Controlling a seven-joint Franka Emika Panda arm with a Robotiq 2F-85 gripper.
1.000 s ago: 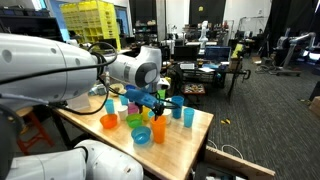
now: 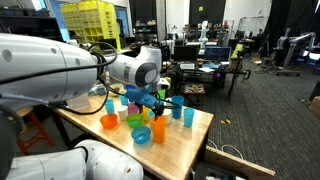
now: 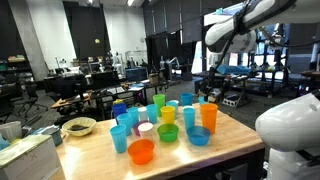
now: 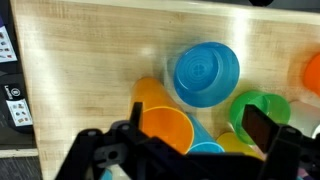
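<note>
My gripper is open, its dark fingers spread apart at the lower part of the wrist view with nothing held. A tall orange cup (image 4: 152, 97) lies below, near the left finger. Just beyond it sits a blue bowl (image 4: 207, 74), and a green bowl (image 4: 243, 102) is partly covered by the right finger. From the side, the orange cup (image 3: 209, 118) stands upright near the table's right end, with the blue bowl (image 3: 198, 135) beside it. The arm hangs over this end of the table, above the dishes.
Many cups and bowls crowd the wooden table, among them an orange bowl (image 3: 141, 152), a green bowl (image 3: 168, 131) and a blue cup (image 2: 188, 117). Bare table (image 4: 80, 70) shows left of the orange cup in the wrist view.
</note>
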